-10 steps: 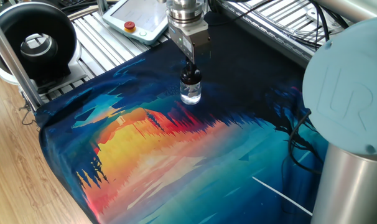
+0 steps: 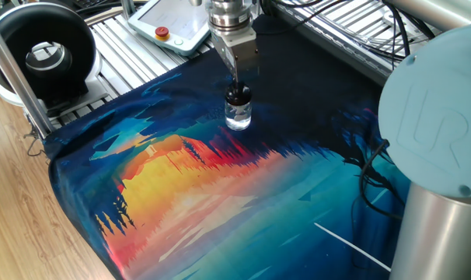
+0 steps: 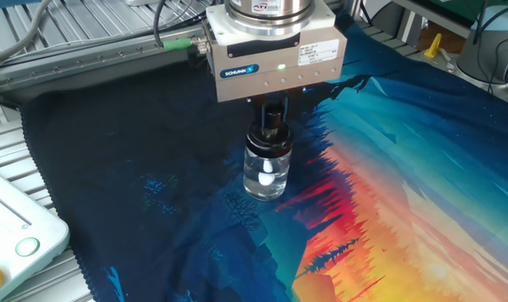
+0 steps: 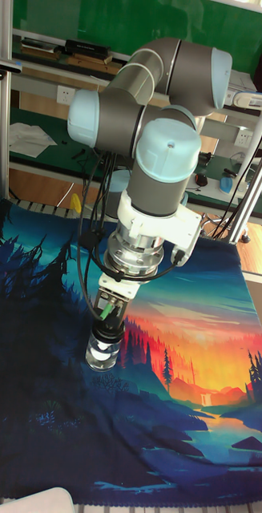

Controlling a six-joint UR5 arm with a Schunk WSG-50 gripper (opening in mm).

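Observation:
A clear glass jar [image 3: 265,174] with a black lid [image 3: 269,138] stands upright on the printed cloth, something white showing inside it. Directly over it is my gripper [image 3: 272,117], pointing down, its dark fingers reaching to the top of the lid. Black on black, fingers and lid blend together, so whether the fingers are closed on the lid cannot be made out. The jar [image 2: 238,119] also shows below the gripper in exterior view 1. From exterior view 3 the arm hides most of the fingers, with the jar [image 4: 101,355] under them.
The cloth [image 2: 220,210] around the jar is otherwise bare, apart from a thin white strip [image 2: 352,247]. A teach pendant [image 2: 173,23] with a red button lies at the back. A round black device [image 2: 49,58] stands at the left, and cables [image 2: 402,31] run along the right.
My gripper has turned about its upright axis above the jar, its body now showing a narrower face. The jar stands in the same place.

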